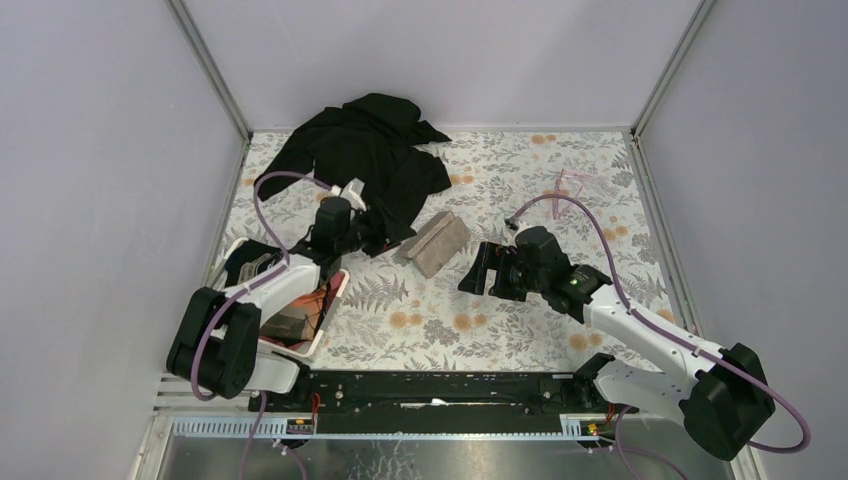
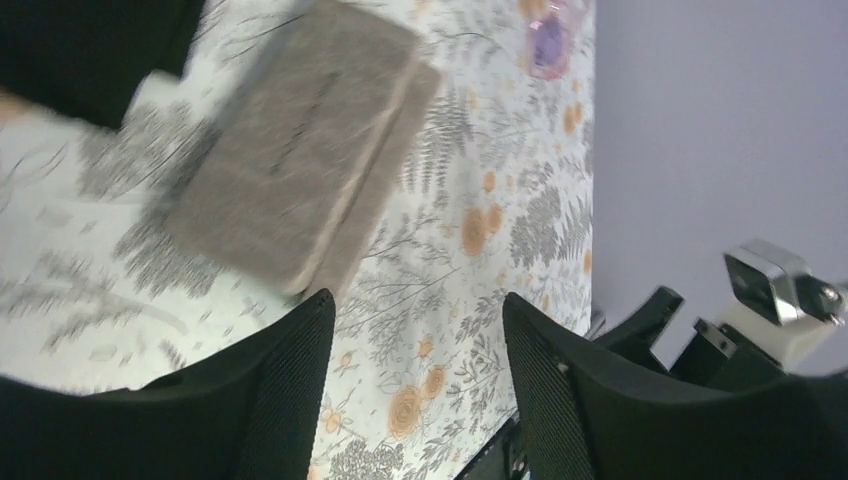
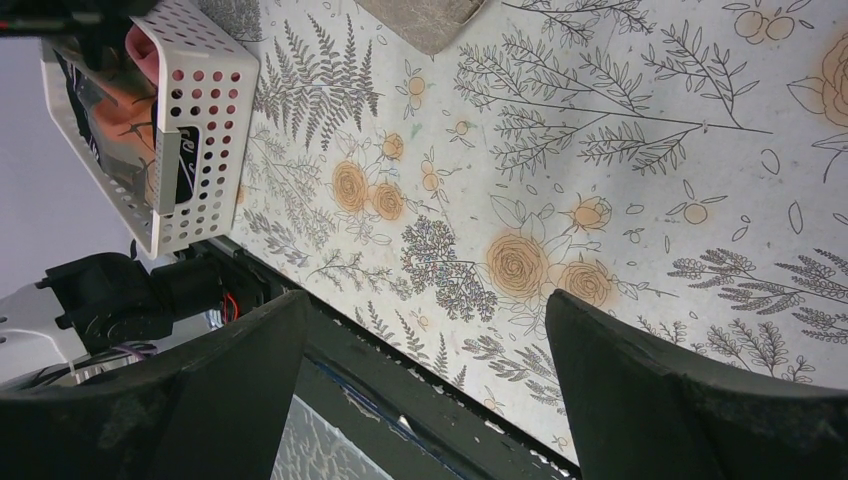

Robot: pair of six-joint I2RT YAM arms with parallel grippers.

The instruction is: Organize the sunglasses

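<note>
A grey-brown folded case lies at mid-table, closed as far as I can see, with a seam along its side. The left wrist view shows the case beyond the fingertips and to their left. My left gripper is part open and nothing sits between its fingers; from above it is just left of the case, apart from it. My right gripper also stands open and empty over bare table, right of the case, whose corner enters the top of the right wrist view. No sunglasses can be made out.
Black cloth is spread at the back left. A white basket with cloth items stands front left under the left arm. A small pinkish item lies back right. The front middle of the table is clear.
</note>
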